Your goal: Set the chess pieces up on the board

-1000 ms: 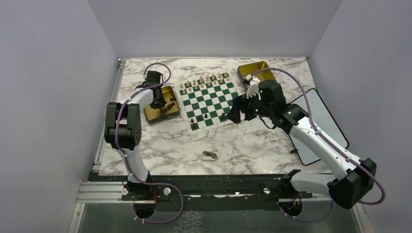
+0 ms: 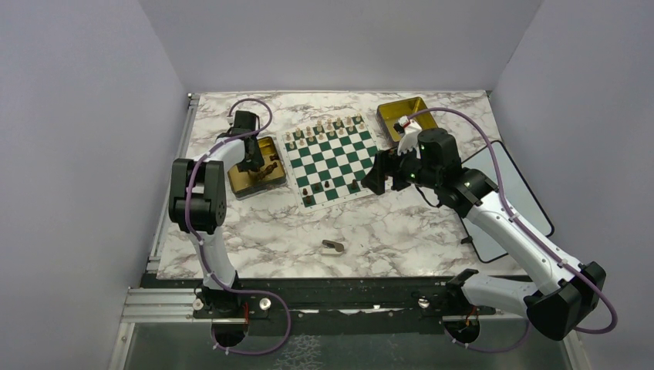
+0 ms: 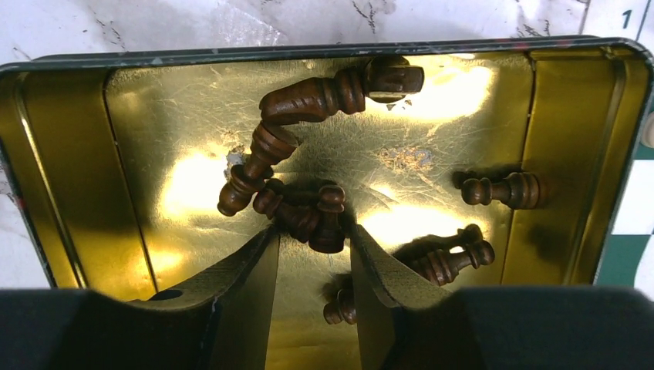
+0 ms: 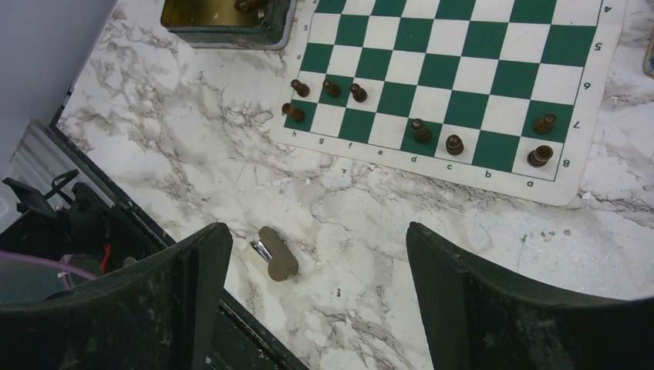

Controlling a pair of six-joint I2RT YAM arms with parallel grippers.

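In the left tin (image 2: 251, 189), several dark brown chess pieces lie jumbled. My left gripper is open inside or just over it, a dark pawn (image 3: 328, 231) showing between its fingertips without being clasped. Touching that pawn is another dark piece (image 3: 293, 216); a longer one (image 3: 308, 100) lies by the tin's far wall. The green-and-white board (image 2: 328, 162) bears light pieces along its far side and several dark pieces (image 4: 359, 92) along its near side. Beside the board, my right gripper stands open, nothing between its fingers.
A second golden tin (image 2: 401, 108) sits behind the board at right, partly hidden by my right arm. A small grey-brown object (image 4: 279, 254) rests on the marble in front of the board. Around it the tabletop is clear.
My left arm shifted slightly right. The right arm has moved a little to the right.
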